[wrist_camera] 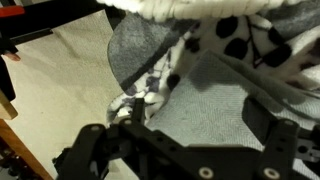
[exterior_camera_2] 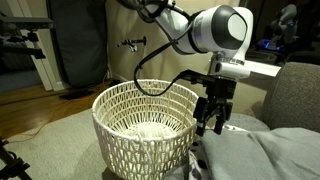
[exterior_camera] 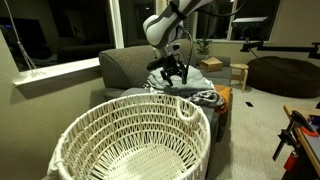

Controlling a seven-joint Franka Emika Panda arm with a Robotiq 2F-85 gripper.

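Observation:
My gripper [exterior_camera_2: 209, 127] points down just beside the white basket [exterior_camera_2: 150, 95], above the grey cloth [exterior_camera_2: 262, 152] on the couch. In the wrist view its two black fingers stand well apart, so it is open, with grey cloth [wrist_camera: 205, 110] showing below the gap. I see nothing gripped. A black-and-white spotted cloth [wrist_camera: 235, 45] lies bunched beside the grey one. From the other side, the gripper [exterior_camera: 178, 76] hangs over the pile of cloths [exterior_camera: 200, 92] behind the basket [exterior_camera: 135, 140]. Contact between fingertips and cloth cannot be told.
The basket's rim [wrist_camera: 190, 8] crosses the top of the wrist view, close to the gripper. A grey couch [exterior_camera: 125, 68] stands behind the cloths. Open carpet [exterior_camera: 255, 120] lies to the right in the first exterior view. The basket's visible inside looks empty.

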